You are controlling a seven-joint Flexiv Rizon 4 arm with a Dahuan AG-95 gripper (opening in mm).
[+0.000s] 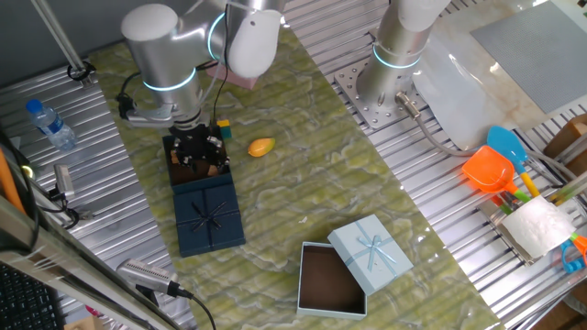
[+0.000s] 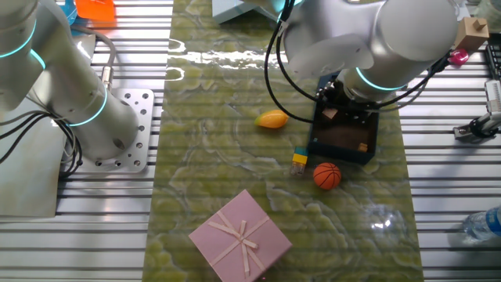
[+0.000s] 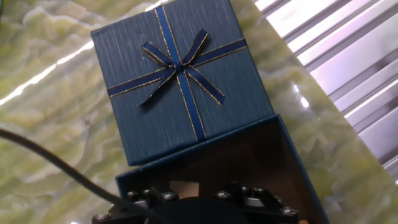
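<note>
My gripper reaches down into the open dark blue box, its fingers apart. The wrist view has the fingers low at the bottom edge, one on each side, with a pale wooden block just beyond the gap between them. From the other side, that pale block shows by the gripper, and a small orange-brown block lies near a corner of the box. The dark blue lid with a ribbon bow lies against the box's edge. The arm covers part of the box's inside.
A yellow-orange mango, a basketball-patterned ball and a yellow-and-teal block lie beside the box. A pink gift box stands apart. An empty light blue box has its lid leaning on it. The mat's middle is clear.
</note>
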